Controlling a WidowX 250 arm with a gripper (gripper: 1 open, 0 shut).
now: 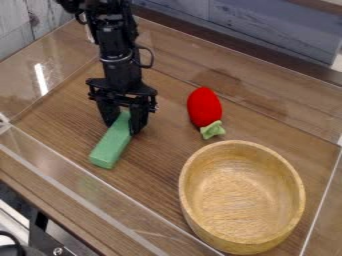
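Note:
The black gripper (122, 110) is low over the table, shut on the upper end of a green block (108, 149), which lies slanted toward the lower left below it. The fingertips partly hide that end of the block.
A red strawberry-like object (205, 106) with a pale green top lies to the right. A large yellow bowl (241, 200) fills the lower right. The wooden table (54, 120) is clear on the left and at the back right.

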